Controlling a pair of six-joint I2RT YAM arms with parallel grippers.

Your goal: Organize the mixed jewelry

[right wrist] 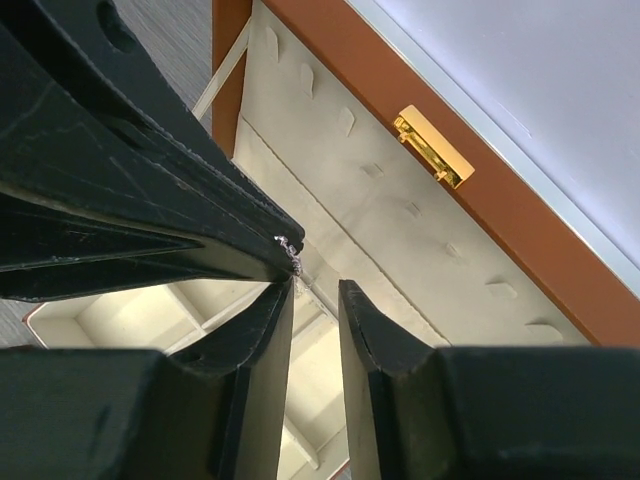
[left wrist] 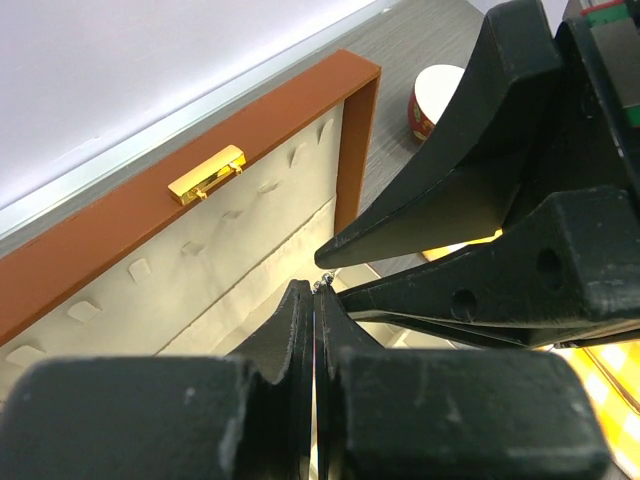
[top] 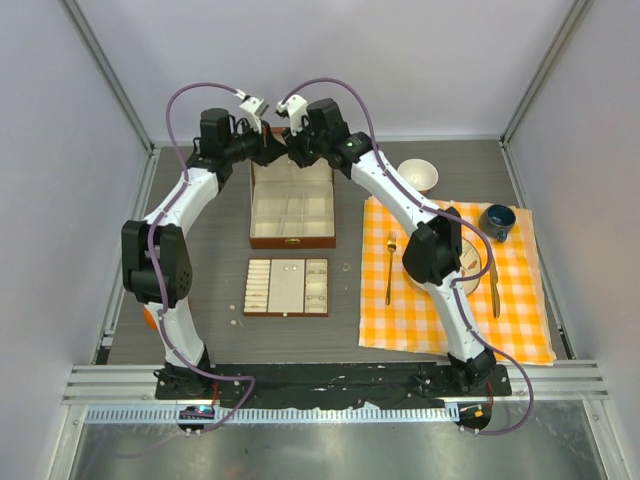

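Both grippers meet over the open jewelry box point(top: 292, 240). My left gripper is shut at a small silver chain piece point(left wrist: 325, 280), its tips close together. The same silver piece point(right wrist: 288, 250) shows in the right wrist view against the left gripper's dark fingers. My right gripper is part open, its tips on either side just below the piece, with a small gap between them. The box's lid lining has several tabs, and a gold latch point(right wrist: 433, 145) is on the rim.
A jewelry tray point(top: 285, 310) sits in front of the box with small items. To the right are a white bowl point(top: 418, 172), an orange checked cloth point(top: 390, 330) with cutlery and a plate, and a dark mug point(top: 497, 221).
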